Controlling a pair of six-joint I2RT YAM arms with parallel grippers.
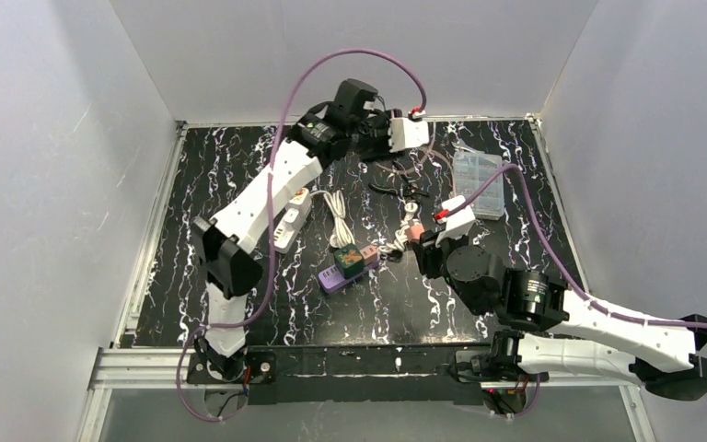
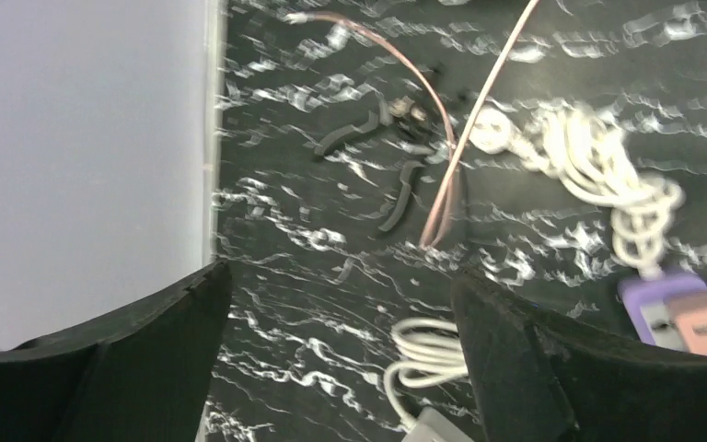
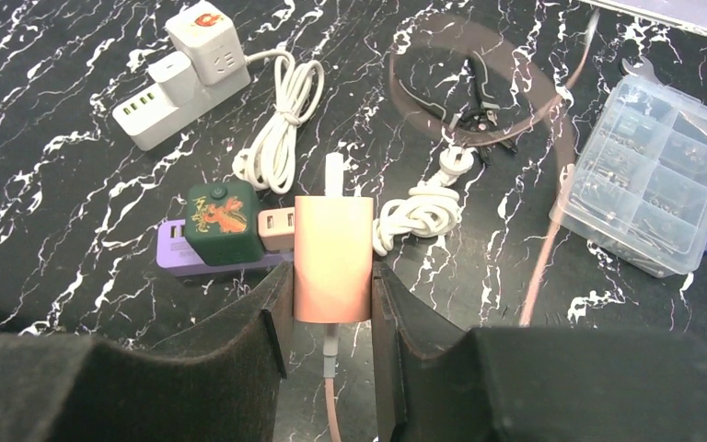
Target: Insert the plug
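Observation:
My right gripper is shut on a salmon-pink charger (image 3: 333, 249), with white plugs or connectors at its top and bottom and a pink cable running down. In the top view it hangs right of the purple power strip (image 3: 177, 247), which carries a dark green cube (image 3: 224, 223) and a small pink adapter (image 3: 275, 229). My left gripper is high at the back of the table, its fingers apart. The pink cable (image 2: 488, 78) loops below it, blurred; whether it holds that cable I cannot tell.
A white power strip (image 3: 133, 120) with coiled cord lies at the left. Pliers (image 3: 479, 110), another coiled white cord (image 3: 414, 216) and a clear parts box (image 3: 654, 175) are at the back and right. The front of the table is mostly clear.

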